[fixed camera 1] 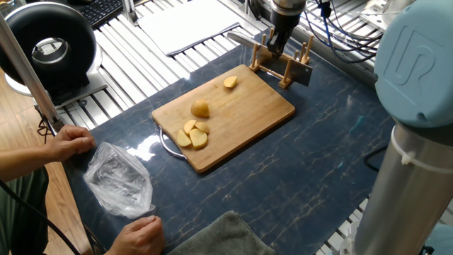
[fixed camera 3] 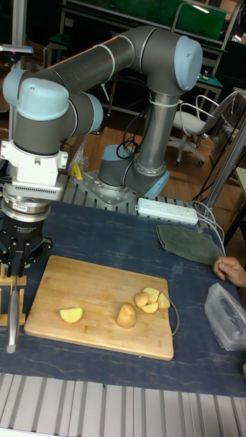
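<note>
A knife rests in a wooden rack [fixed camera 1: 286, 80], its wide blade [fixed camera 1: 300, 73] on the right and its pale metal handle [fixed camera 1: 242, 38] sticking out to the left. In exterior view 3 the knife handle [fixed camera 3: 12, 328] points towards the camera. My black gripper [fixed camera 1: 274, 51] points down right over the knife's middle; in the other exterior view the gripper [fixed camera 3: 13, 272] sits at the left edge, just above the rack. Its fingertips are too small and dark to show whether they touch or enclose the knife.
Beside the rack lies a cutting board [fixed camera 1: 248, 113] with a potato piece [fixed camera 1: 200, 108], several cut chunks [fixed camera 1: 198, 137] and a lone slice [fixed camera 1: 230, 82]. A person's hands [fixed camera 1: 73, 142] flank a plastic bag [fixed camera 1: 119, 180]. A grey cloth [fixed camera 1: 225, 237] lies at the front. Right of the board is clear.
</note>
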